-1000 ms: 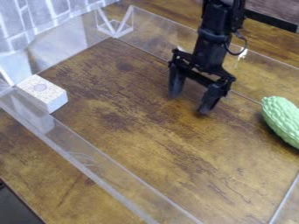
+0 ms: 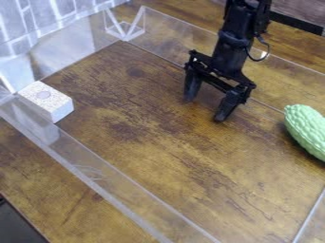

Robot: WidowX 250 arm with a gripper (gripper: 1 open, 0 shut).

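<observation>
My black gripper (image 2: 206, 104) hangs from the arm at the top centre, low over the wooden board in the right rear part of the walled area. Its two fingers are spread apart, pointing down at the board, and I see nothing between them.
A white block (image 2: 46, 101) with a faint printed design lies at the left. A green bumpy vegetable-like object (image 2: 307, 131) lies at the right edge. Clear plastic walls edge the board (image 2: 152, 166), whose middle and front are bare. A pale curtain (image 2: 45, 28) hangs at the back left.
The gripper has shifted slightly over the board. The white block and the green object have not moved.
</observation>
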